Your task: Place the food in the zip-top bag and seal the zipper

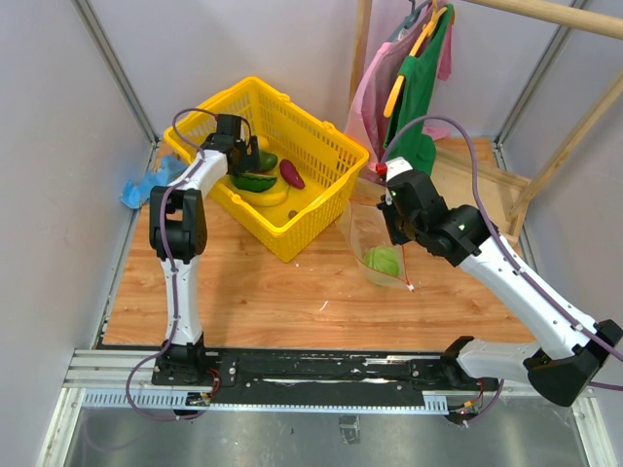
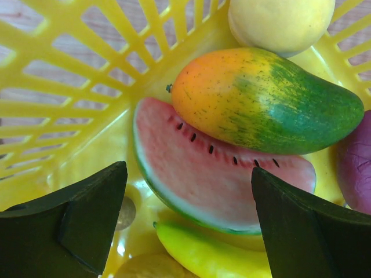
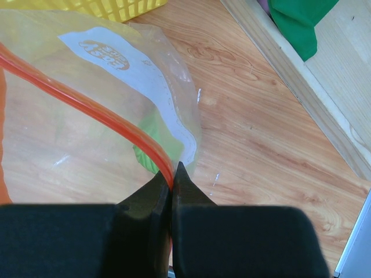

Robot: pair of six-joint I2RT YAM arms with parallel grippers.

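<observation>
My left gripper (image 1: 249, 161) is down inside the yellow basket (image 1: 333, 197), open. In the left wrist view its fingers stand apart over a watermelon slice (image 2: 191, 174), and nothing is gripped. The slice's red face shows there, with a mango (image 2: 266, 98) against its upper edge and a yellow-green pepper-like piece (image 2: 208, 252) below. From the top only a green side of the slice (image 1: 253, 182) shows. My right gripper is shut on the orange zip edge (image 3: 116, 119) of the clear bag (image 3: 75, 150). A green leafy item (image 1: 383, 260) lies in the bag, whose mouth gapes.
Also in the basket are a purple sweet potato (image 1: 291, 174), a banana (image 1: 265, 197) and a pale round fruit (image 2: 281, 23). A wooden rack with hanging clothes (image 1: 421, 97) stands behind the bag. Bare wooden floor (image 1: 243, 306) lies in front of the basket.
</observation>
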